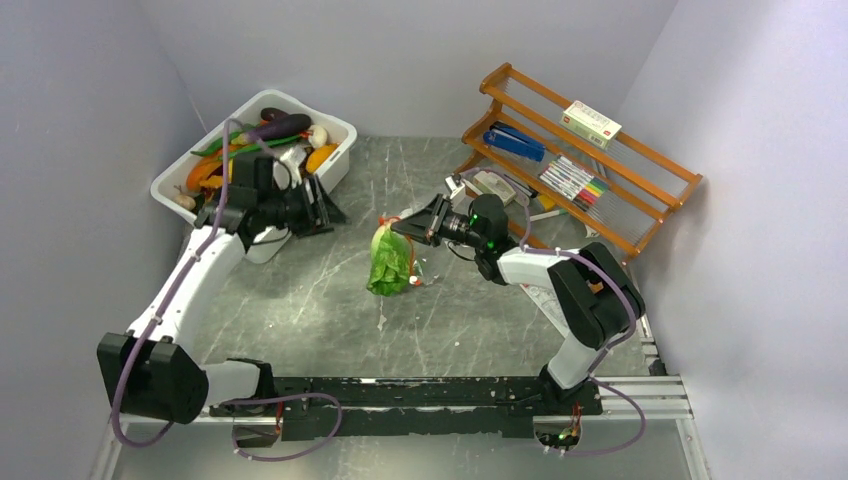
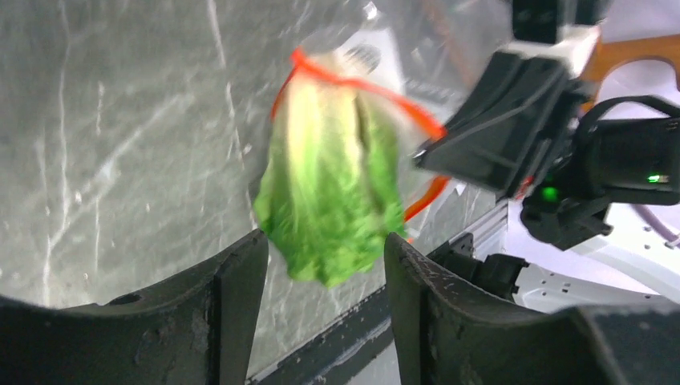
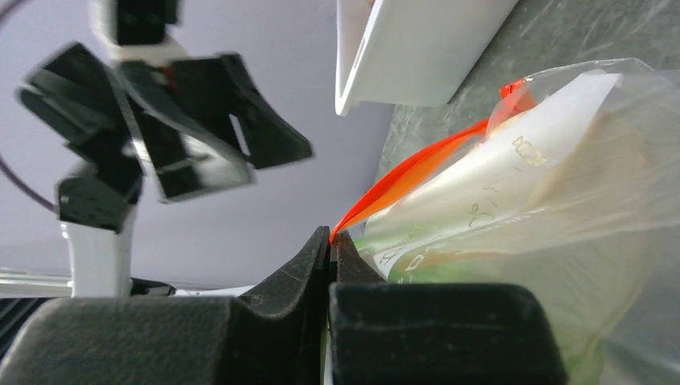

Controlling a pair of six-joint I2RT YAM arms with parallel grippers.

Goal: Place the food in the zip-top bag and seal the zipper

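Observation:
A green lettuce (image 1: pixel 388 265) hangs at a clear zip bag (image 3: pixel 561 184) with an orange zipper, seen behind the plastic in the right wrist view. My right gripper (image 1: pixel 398 226) is shut on the zipper edge of the bag, holding it over the table. My left gripper (image 1: pixel 325 210) is open and apart from the lettuce, to its upper left in the top view, with nothing between its fingers.
A white bin (image 1: pixel 340 150) of vegetables stands at the back left. A wooden rack (image 1: pixel 650 155) with boxes and markers is at the back right. The grey table (image 1: pixel 300 330) is clear at the front.

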